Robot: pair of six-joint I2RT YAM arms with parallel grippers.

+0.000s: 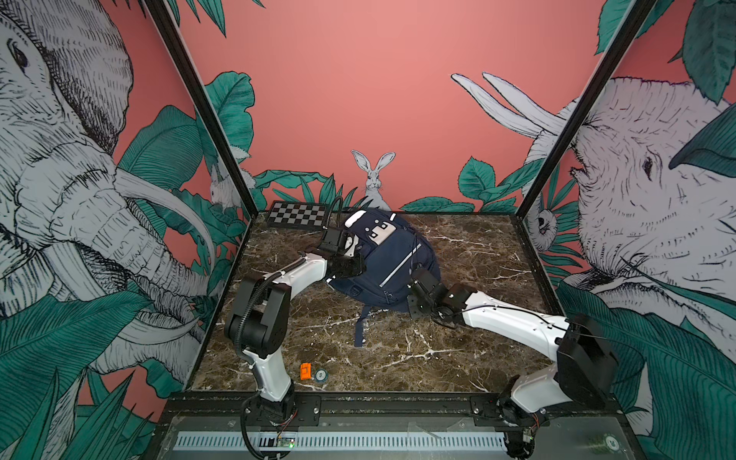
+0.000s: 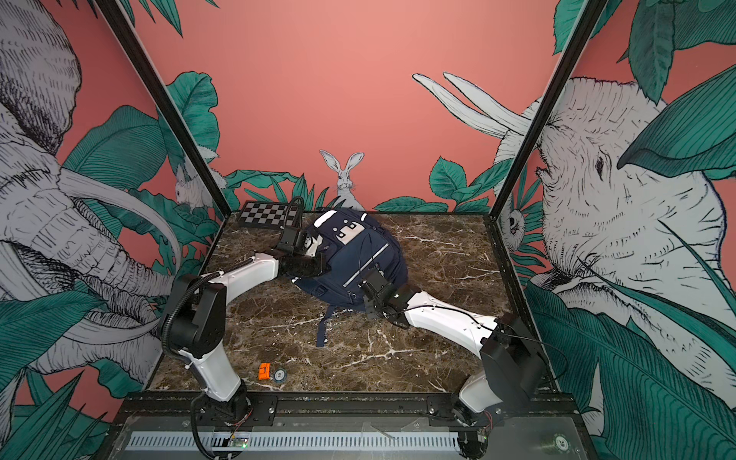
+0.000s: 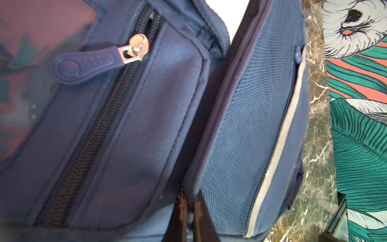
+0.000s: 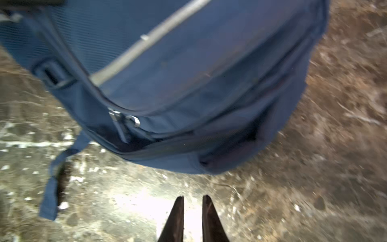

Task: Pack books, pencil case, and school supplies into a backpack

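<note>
A navy backpack (image 1: 398, 260) lies tilted at the middle back of the table, its front panel facing up. At its left side my left gripper (image 1: 354, 264) is shut; in the left wrist view, a thin fold of the backpack's fabric (image 3: 201, 169) runs down between the left fingertips. In the right wrist view my right gripper is part open over bare table, just clear of the bag's lower edge, nothing between its fingers. No books or pencil case show; the bag's inside is hidden.
A small orange object (image 1: 306, 371) and a round grey one (image 1: 321, 375) lie near the front left edge. A checkered board (image 1: 297, 214) is at the back left. A loose strap (image 1: 359, 329) trails forward. The right side is clear.
</note>
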